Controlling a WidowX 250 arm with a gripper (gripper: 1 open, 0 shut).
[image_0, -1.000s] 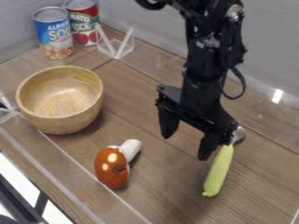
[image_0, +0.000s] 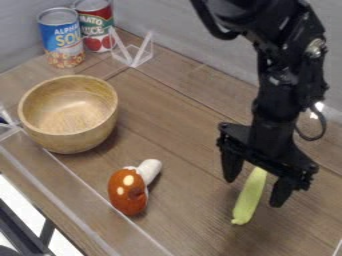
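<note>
My black gripper (image_0: 254, 180) hangs open low over a long pale yellow-green object (image_0: 246, 205) on the wooden table, its two fingers either side of that object's upper part. Whether they touch it is unclear. A red-and-white toy mushroom (image_0: 130, 191) lies to the left, its white stem pointing toward the back.
A wooden bowl (image_0: 68, 135) stands at the left. Behind it are an alphabet soup can (image_0: 63, 40) and a red tomato can (image_0: 96, 28) by the wall. The middle of the table (image_0: 160, 110) is clear.
The gripper has come down and shifted over the pale yellow-green object, which now sits between its fingers. The mushroom, bowl and cans have not moved.
</note>
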